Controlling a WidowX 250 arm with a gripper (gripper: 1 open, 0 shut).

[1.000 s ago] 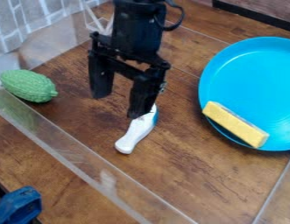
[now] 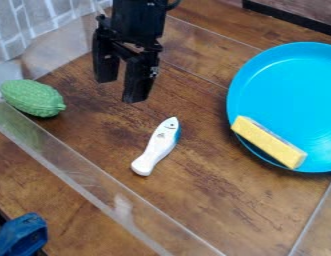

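My black gripper (image 2: 122, 72) hangs open at the top centre of the camera view, its fingers pointing down with nothing visible between them. A white fish-shaped object (image 2: 157, 148) lies on the wooden table below and to the right of it. A green bumpy vegetable (image 2: 32, 97) lies at the left. On the right, a yellow bar (image 2: 268, 142) rests on the lower part of a blue plate (image 2: 291, 94).
Clear plastic walls (image 2: 40, 40) edge the work area at the left and bottom. A dark blue object (image 2: 18, 236) sits at the lower left corner. The middle of the table around the white object is free.
My gripper has moved up and back, away from the white fish-shaped object, uncovering more of it. The other objects lie where they were.
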